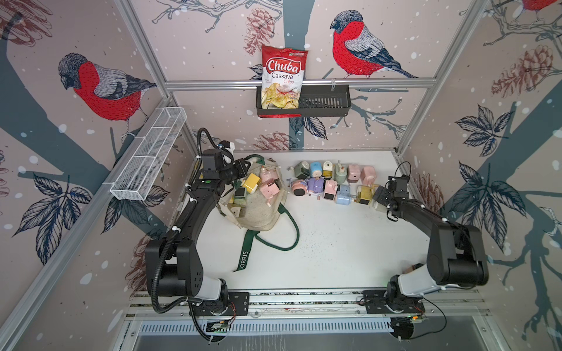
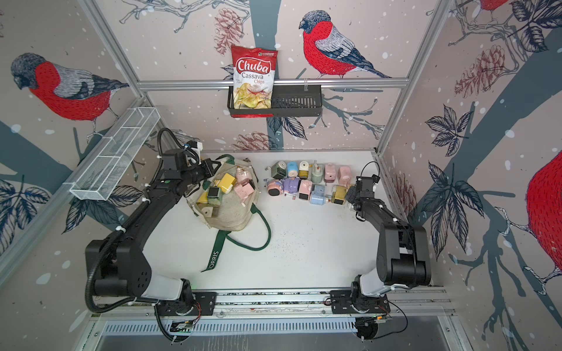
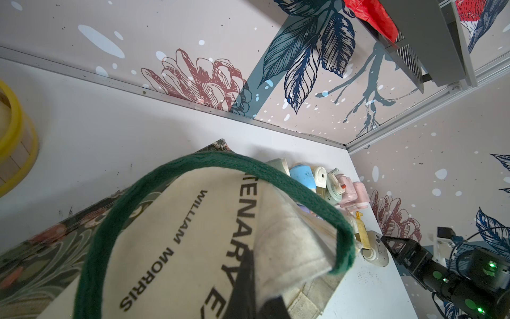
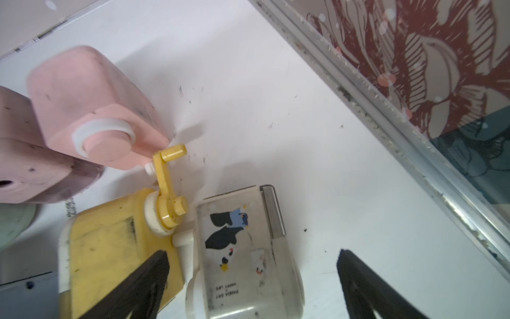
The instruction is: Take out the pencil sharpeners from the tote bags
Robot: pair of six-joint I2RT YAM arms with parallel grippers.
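Note:
The cream tote bag [image 1: 257, 216] with green straps lies at the left, holding yellow [image 1: 251, 182], pink [image 1: 269, 190] and green sharpeners. My left gripper [image 1: 243, 168] is at the bag's upper part; in the left wrist view it is shut against the fabric, which partly hides its fingers. Several sharpeners stand in two rows right of the bag. At the right end, a white sharpener with a panda print [image 4: 239, 250] lies between the open fingers of my right gripper, beside a yellow sharpener [image 4: 101, 250].
A white wire basket [image 1: 146, 155] hangs on the left wall; a dark shelf [image 1: 322, 102] with a chips bag is on the back wall. The table's front middle is clear, apart from straps at the left.

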